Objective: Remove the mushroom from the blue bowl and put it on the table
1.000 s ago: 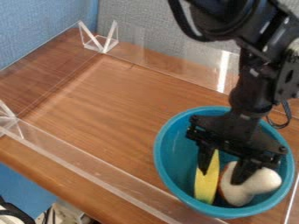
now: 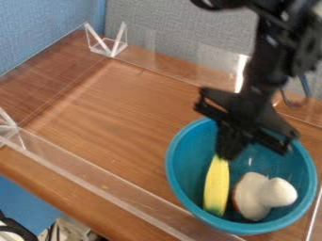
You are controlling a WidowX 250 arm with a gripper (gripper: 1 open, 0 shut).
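The white mushroom (image 2: 262, 197) lies in the blue bowl (image 2: 180, 170), toward its front right side. A yellow, banana-like object (image 2: 217, 186) rests beside it on the left, in the same bowl. My dark gripper (image 2: 251, 149) hangs over the back part of the bowl, up and behind the mushroom and clear of it. Motion blur makes it hard to see how far apart its fingers are. I see nothing held in it. Its lower left end overlaps the top of the yellow object in this view.
Left of the bowl, the brown wooden table (image 2: 126, 122) is bare. A low transparent barrier (image 2: 107, 184) runs along the front edge, and a white wire-like bracket (image 2: 107, 40) stands at the back left. Grey and blue walls close off the back.
The gripper was down in the bowl at the mushroom; now it has risen up and back, away from it. The mushroom stays in the bowl, shifted slightly and turned.
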